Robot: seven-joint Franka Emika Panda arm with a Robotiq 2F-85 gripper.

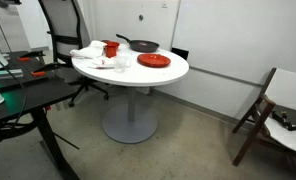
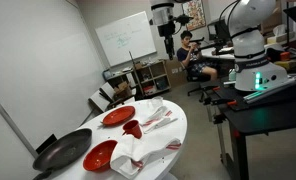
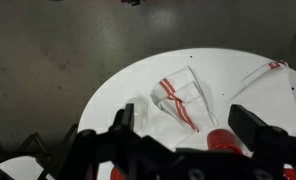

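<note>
A white round table [image 1: 88, 73] carries a black pan [image 2: 63, 152], a red bowl [image 2: 99, 157], a red cup [image 2: 132, 129] and a red plate [image 2: 118, 117]. Two white cloths with red stripes lie there too: one cloth [image 3: 178, 98] is flat near the table edge, and another cloth [image 3: 272, 92] is farther right in the wrist view. Seen from the wrist, my gripper is open above the table, its dark fingers wide apart with nothing between them. The red cup [image 3: 223, 140] shows beyond the gap, partly covered by the right finger. A clear glass [image 1: 120, 65] stands near the front edge.
A black office chair [image 1: 64, 25] stands behind the table at left, and a wooden-armed chair [image 1: 278, 115] is at right. The black bench [image 2: 273, 117] bears the arm's base. A person [image 2: 195, 60] sits in the background. Bare floor surrounds the table's base.
</note>
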